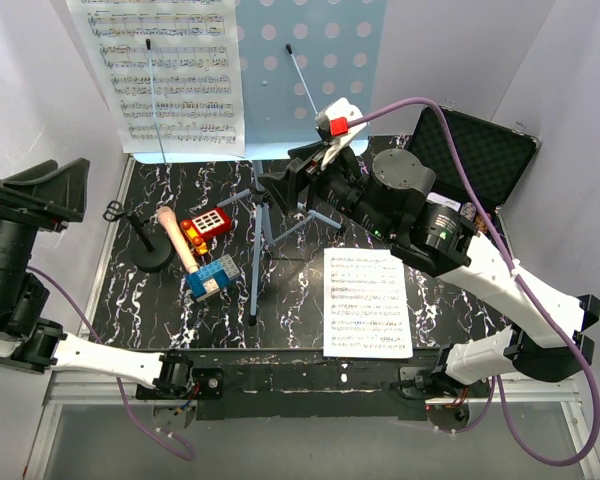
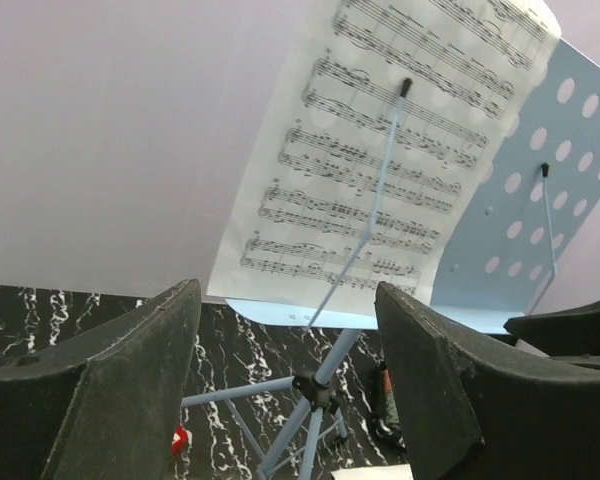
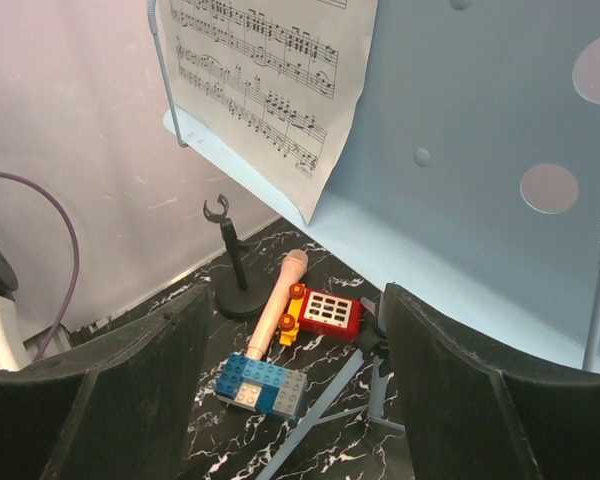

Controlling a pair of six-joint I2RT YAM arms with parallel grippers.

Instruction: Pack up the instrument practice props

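A blue music stand (image 1: 310, 90) holds a music sheet (image 1: 175, 80) under its left clip. Below lie a pink toy microphone (image 1: 178, 240), a red-yellow toy (image 1: 212, 222) and a blue brick piece (image 1: 214, 280). A black mic holder (image 1: 150, 250) stands left of them. My left gripper (image 1: 55, 190) is at the left edge, empty between its fingertips in its wrist view, facing the sheet. My right gripper (image 1: 285, 185) is open in front of the stand, above its tripod, nothing between its fingers.
An open black case (image 1: 465, 150) lies at the back right. Loose sheet music (image 1: 365, 300) lies at the front right of the marble table. Grey walls bound both sides.
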